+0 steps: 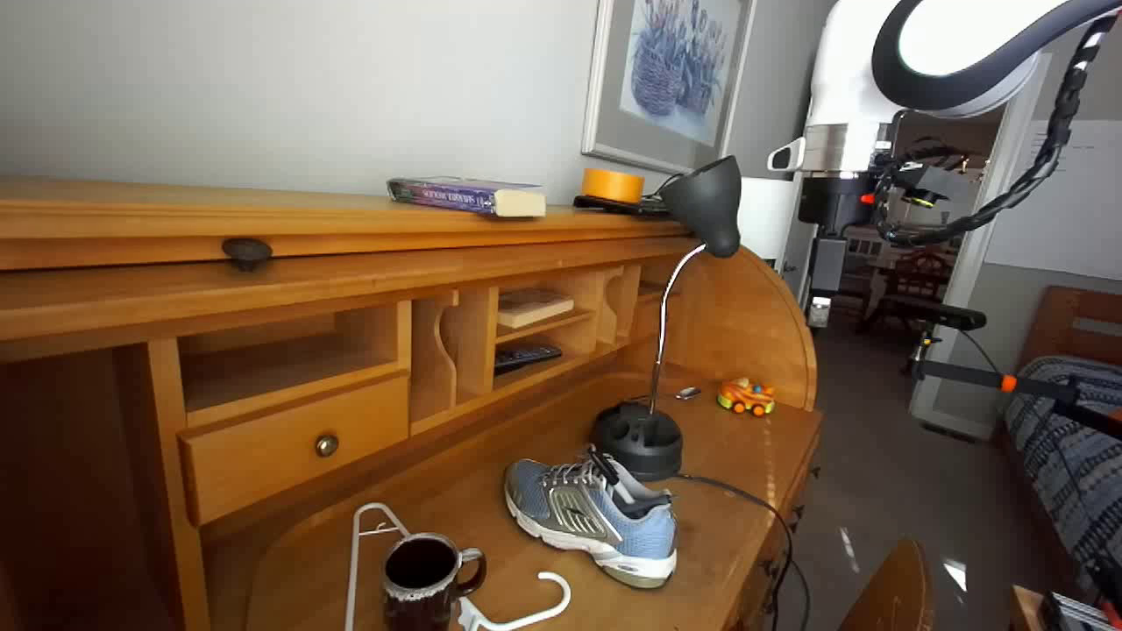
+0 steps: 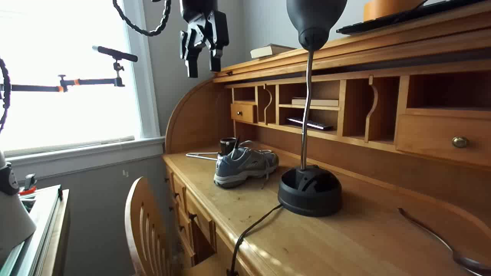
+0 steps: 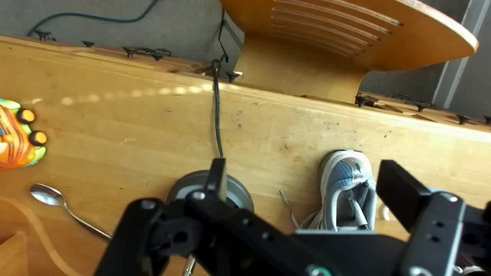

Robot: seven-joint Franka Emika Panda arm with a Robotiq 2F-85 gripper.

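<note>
High above the desk, my gripper (image 2: 203, 69) points down with its fingers spread and nothing between them. The wrist view places the blue-grey sneaker (image 3: 350, 193) far below, between the open gripper's (image 3: 307, 177) fingers. Two pens or markers (image 3: 356, 207) stick out of the shoe's opening. A dark mug (image 1: 418, 573) stands on the desk by a white hanger (image 1: 526, 615), both left of the shoe in exterior view 1. The black lamp (image 2: 309, 191) rises from its round base on the shoe's other side. A spoon (image 3: 50, 195) and an orange toy car (image 3: 18, 135) lie beyond it.
The lamp's tall head (image 1: 706, 200) reaches above the desk's upper shelf, which carries a book (image 1: 463, 195) and an orange roll (image 1: 612, 185). A wooden chair (image 3: 313, 46) stands at the front edge. A small spoon lies between toy car and lamp.
</note>
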